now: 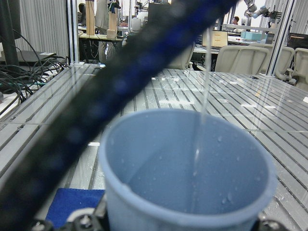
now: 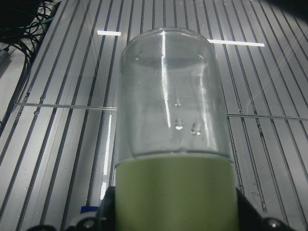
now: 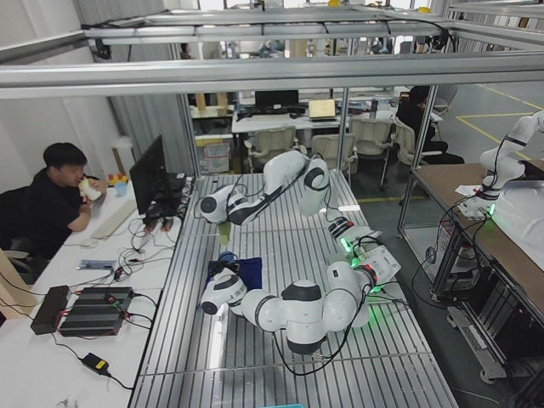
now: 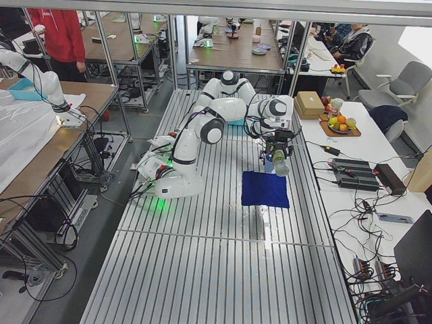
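A blue cup (image 1: 187, 192) fills the lower middle of the left wrist view, held by my left gripper, whose fingers are mostly hidden behind it. A thin clear streak runs down into the cup, and drops sit on its inner wall. A clear cylindrical container with a green lower band (image 2: 175, 192) is in my right gripper, which is mostly hidden behind it. In the camera right view this container (image 4: 281, 164) is tilted above the blue cup (image 4: 268, 163). A dark blue cloth (image 4: 264, 189) lies on the slatted table beneath.
The slatted table (image 4: 223, 277) is clear toward the near end of the camera right view. A side table (image 4: 358, 148) with cables, black boxes and a fruit tray runs alongside. Another robot arm stands at a neighbouring table.
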